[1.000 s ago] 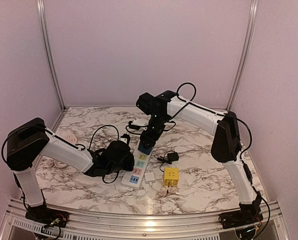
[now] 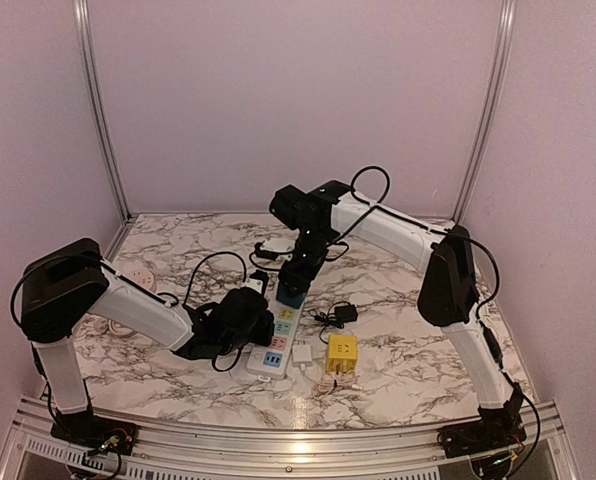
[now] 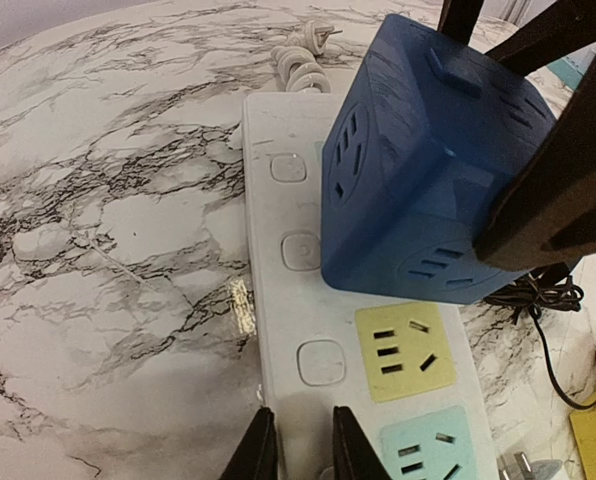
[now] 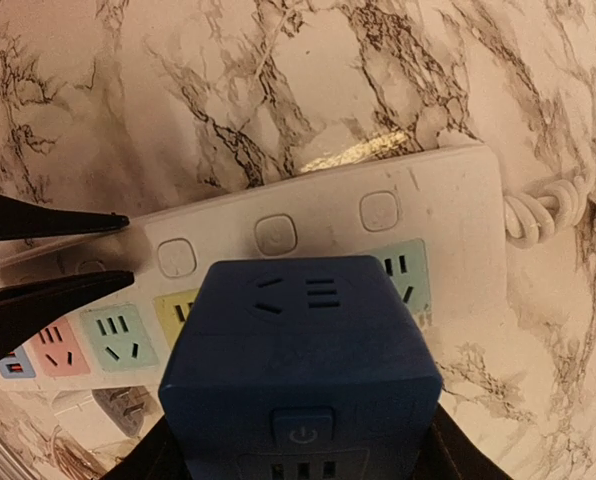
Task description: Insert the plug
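Observation:
A blue cube plug (image 3: 418, 170) (image 4: 300, 350) sits over the far end of the white power strip (image 2: 275, 355) (image 3: 288, 260), covering part of a socket; whether it is seated cannot be told. My right gripper (image 2: 300, 280) is shut on this cube from above. My left gripper (image 2: 262, 330) is shut on the strip's side edge, beside the green socket, its two dark fingertips also showing at the left of the right wrist view.
A yellow cube (image 2: 341, 352), a white adapter (image 2: 301, 354) and a black adapter (image 2: 346, 313) with cable lie right of the strip. A round pink-white item (image 2: 138, 275) lies at left. The back of the table is fairly clear.
My left gripper and the strip's near end have shifted slightly right and toward the front. The right gripper with the blue cube has moved very slightly left.

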